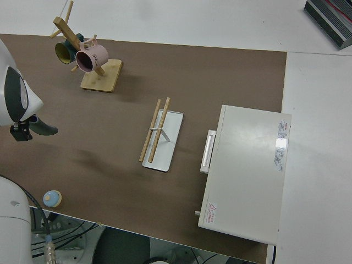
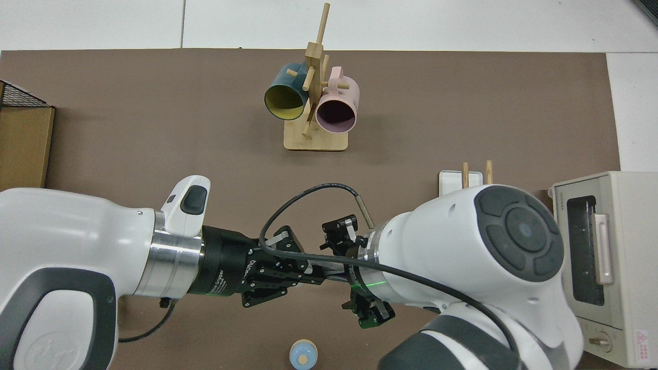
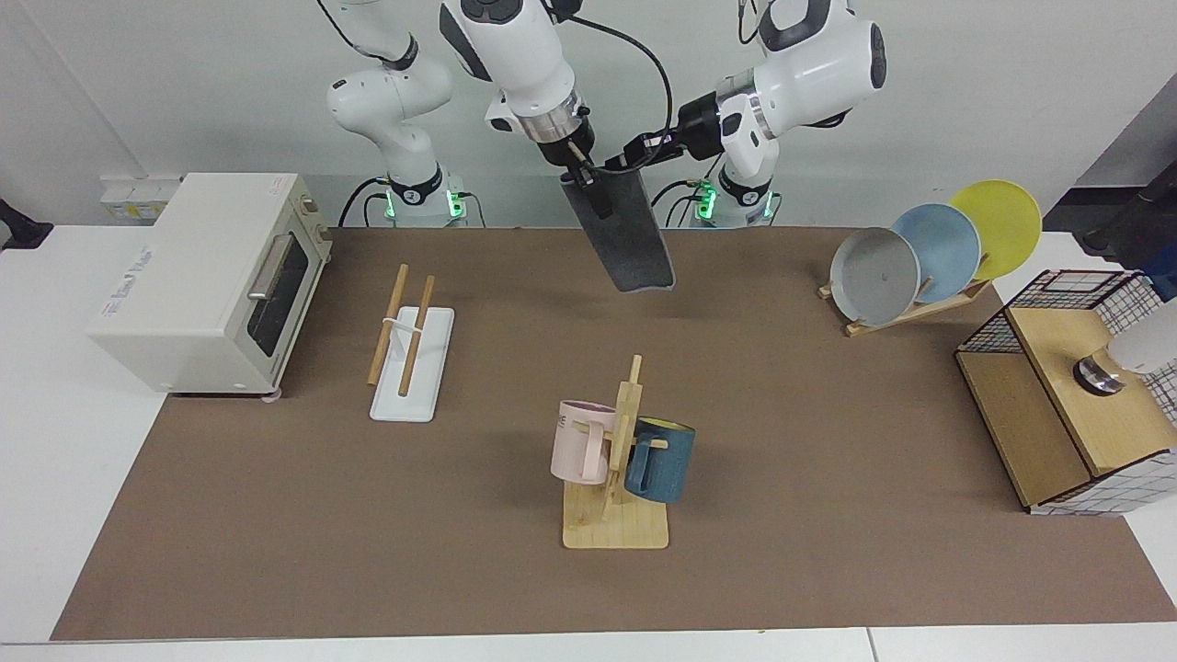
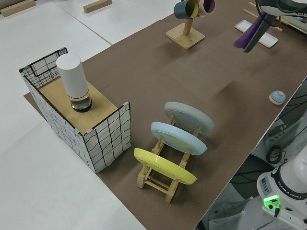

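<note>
In the top view both black grippers meet over the table: one (image 2: 280, 265) on the left-hand arm, the other (image 2: 354, 271) on the right-hand arm, partly behind a cable. A flat grey cloth (image 3: 618, 237) with a purple side (image 4: 254, 33) hangs from where the grippers meet; which fingers pinch it, and whether the grippers are open or shut, cannot be made out.
A mug tree with pink (image 2: 336, 111) and blue (image 2: 285, 92) mugs, a white oven (image 1: 242, 176), a white stand with wooden sticks (image 3: 408, 397), a plate rack (image 3: 916, 309), a wire-sided shelf (image 3: 1037, 419) and a small blue round object (image 2: 303, 354) surround the clear middle.
</note>
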